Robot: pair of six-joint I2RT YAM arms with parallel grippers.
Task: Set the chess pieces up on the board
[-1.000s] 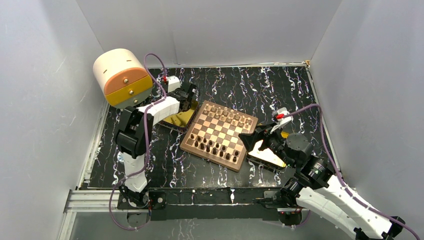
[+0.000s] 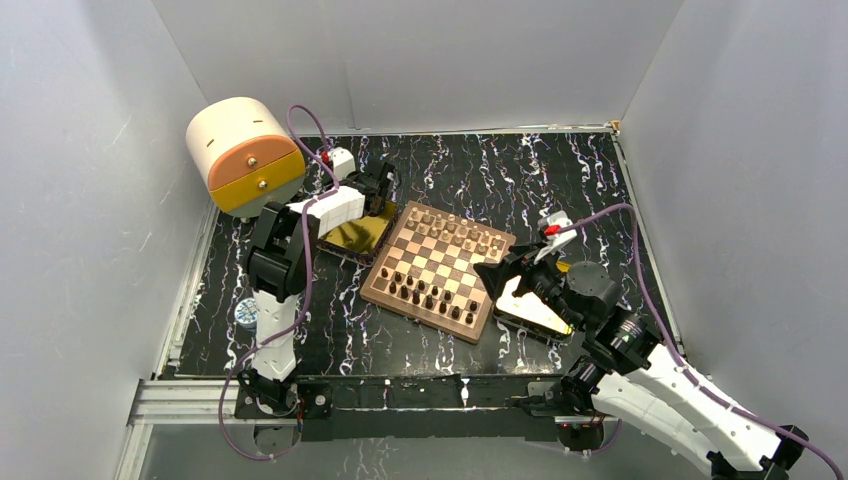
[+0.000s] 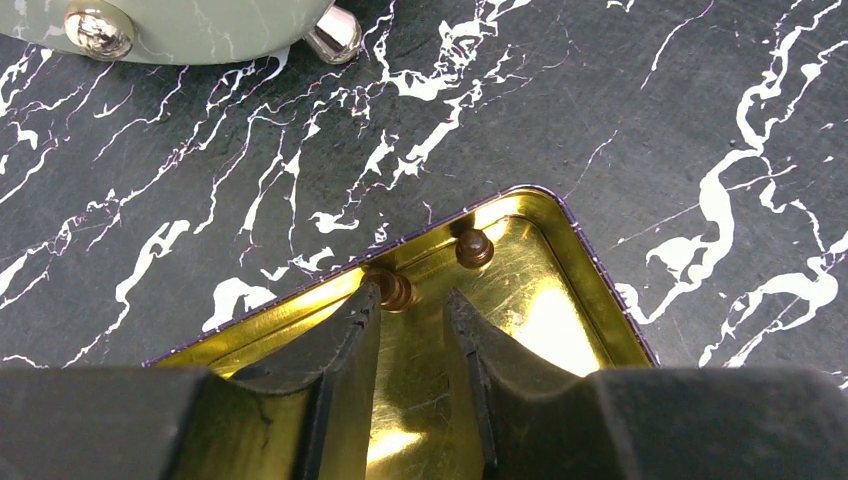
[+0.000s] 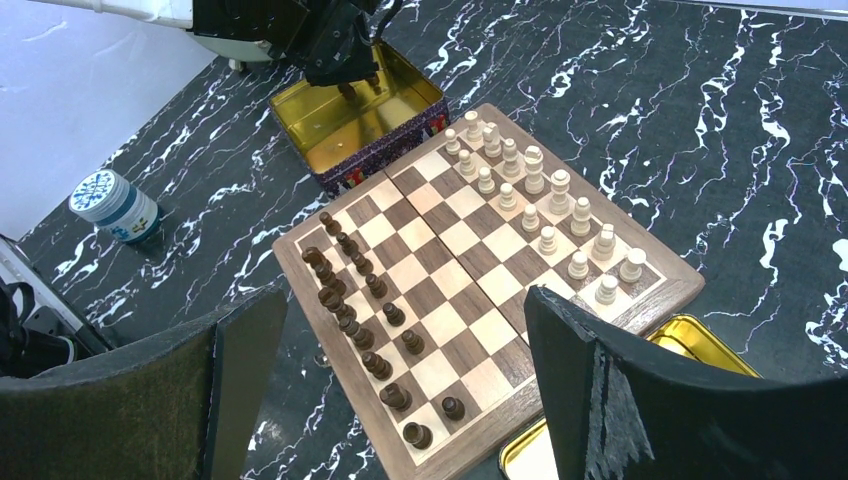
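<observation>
In the left wrist view two dark chess pieces, one [image 3: 390,290] by the left finger's tip and another [image 3: 474,248] near the corner, are in the gold tin [image 3: 590,265]. My left gripper hangs over this tin, part open, with a gap between its fingertips and nothing gripped. The wooden chessboard [image 4: 465,205] carries light pieces [image 4: 558,190] in two rows along its far side and dark pieces [image 4: 332,300] along the opposite side. Above the board's right side, my right gripper [image 2: 487,281] is wide open and empty.
A second gold tin [image 2: 535,312] lies beside the board, under the right arm. The drawer box [image 2: 248,155] stands behind the left tin. A white-lidded jar [image 4: 112,205] is at the left. Dark marbled table [image 2: 470,165] behind the board is clear.
The left arm has shifted slightly to the right above its tin. My right arm has drifted a little left. The pieces on the board look unchanged.
</observation>
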